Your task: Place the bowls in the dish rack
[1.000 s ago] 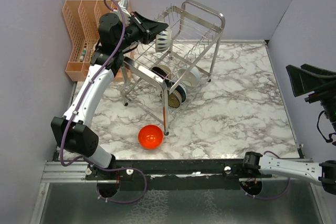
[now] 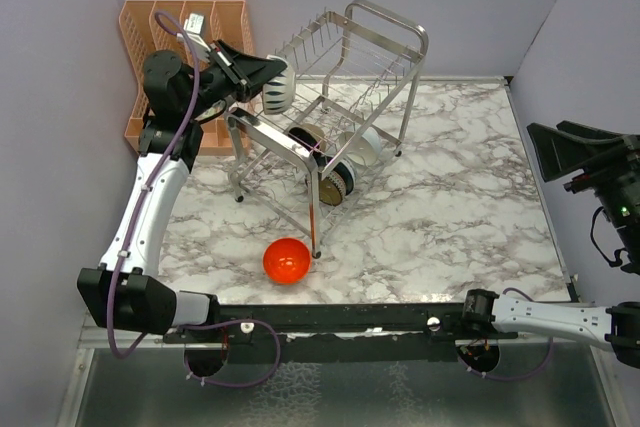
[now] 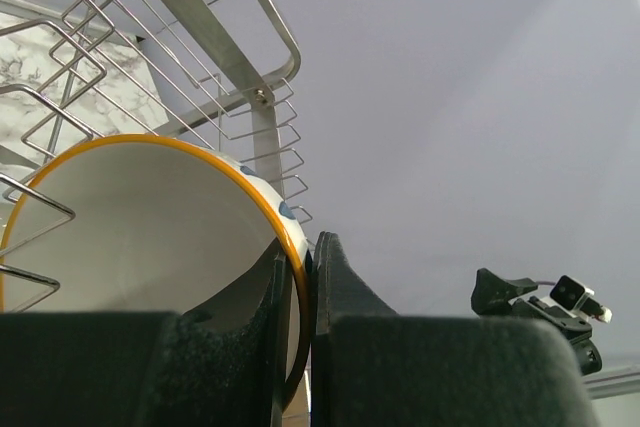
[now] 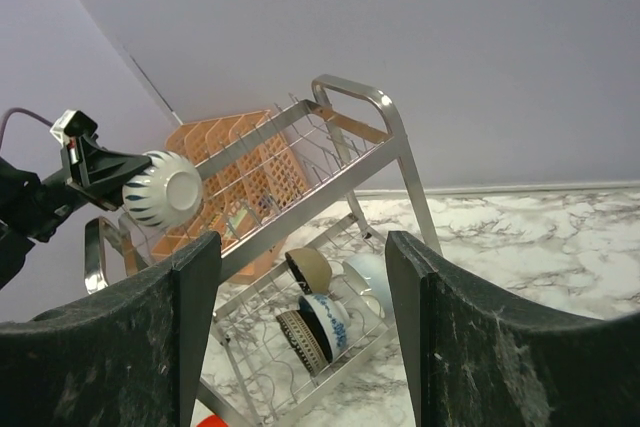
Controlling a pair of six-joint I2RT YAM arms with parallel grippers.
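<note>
A white bowl with dark patterning (image 2: 279, 87) is held at the rack's upper tier by my left gripper (image 2: 262, 71), shut on its rim; in the left wrist view its orange rim (image 3: 150, 139) sits among the wires. The metal dish rack (image 2: 401, 77) holds several bowls on its lower tier, among them a pale one (image 4: 368, 277) and a patterned one (image 4: 300, 339). An orange bowl (image 2: 287, 260) lies on the counter in front. My right gripper stands open at the right, nothing between its fingers.
A peach-coloured plastic cutlery organiser (image 2: 140, 37) is at the back left, behind the left arm. The marble counter (image 2: 470, 187) is clear right of the rack. Walls bound the sides and back.
My left gripper and its bowl have moved left along the top of the rack. The right arm has shifted slightly upward and left at the right edge.
</note>
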